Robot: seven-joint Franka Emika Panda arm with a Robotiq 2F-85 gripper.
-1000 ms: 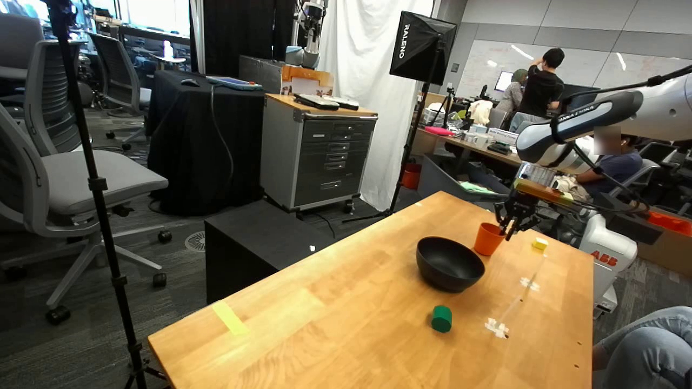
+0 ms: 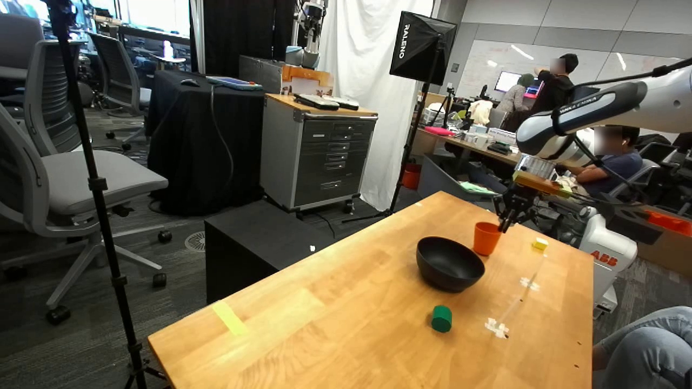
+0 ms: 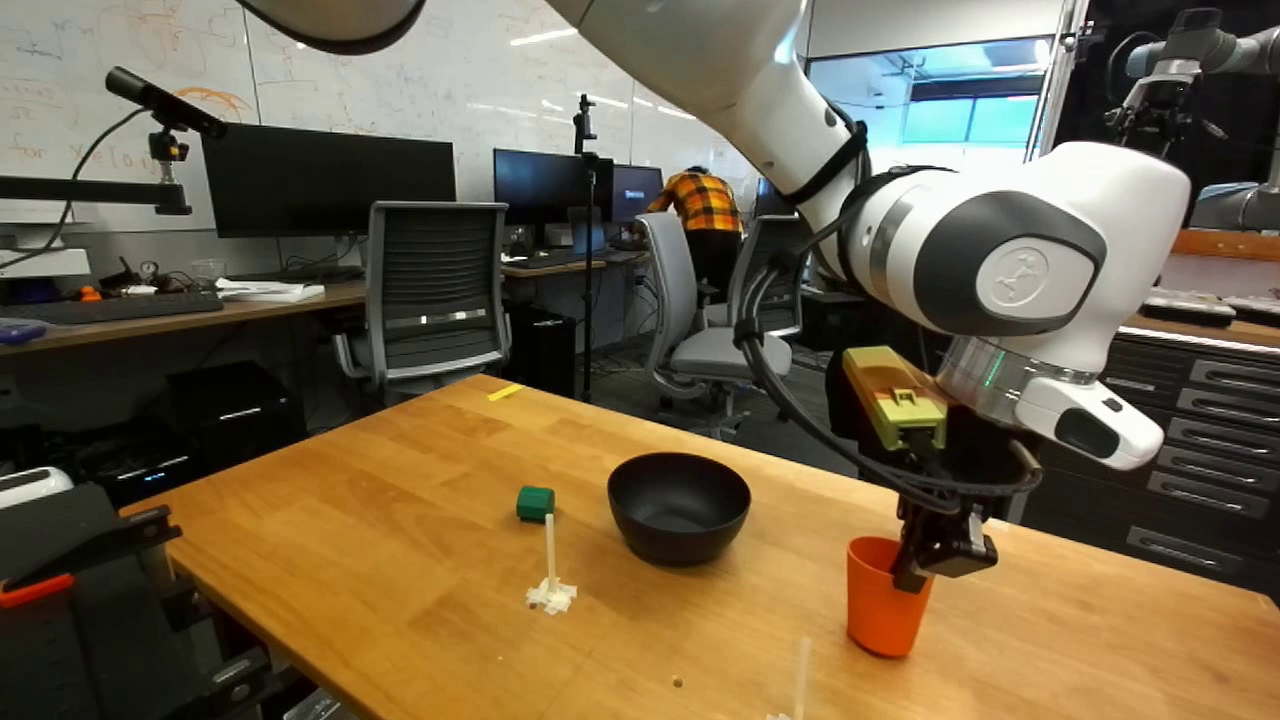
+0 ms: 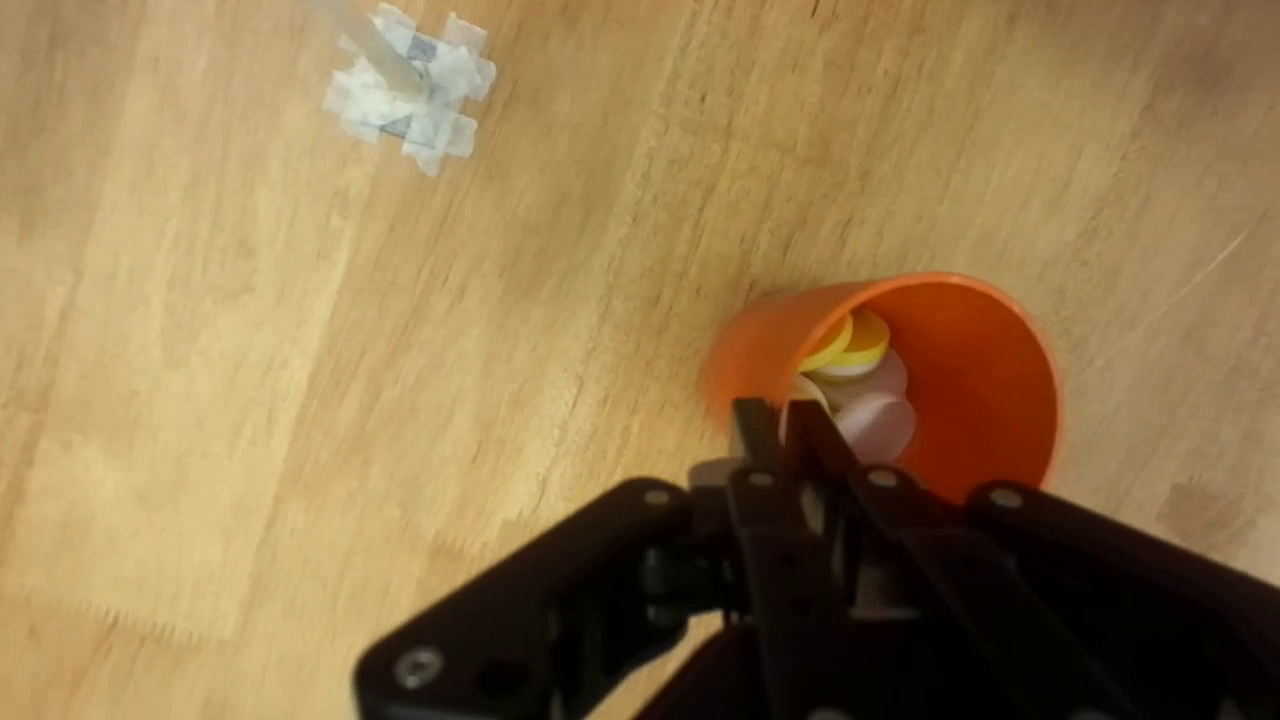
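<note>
An orange cup (image 4: 984, 396) stands on the wooden table, with several yellow and pale pink discs (image 4: 877, 426) inside it, as the wrist view shows. My gripper is shut on the near wall of the cup, one finger outside and the other inside the rim. In exterior view 2 the gripper (image 3: 918, 574) reaches down onto the edge of the orange cup (image 3: 882, 612). The cup's base appears to rest on the table. Part of its rim is hidden behind the fingers in the wrist view.
A black bowl (image 3: 678, 510) sits beside the cup, and a green block (image 3: 535, 503) lies past it. One small yellow block (image 2: 539, 243) is near the table's edge. Thin upright sticks, one with a taped base (image 3: 552, 595), line one side. Much of the table (image 2: 337, 304) is bare.
The gripper's fingers have come together at the cup's rim, and the arm has shifted slightly. The cup has moved a touch; bowl and blocks are where they were.
</note>
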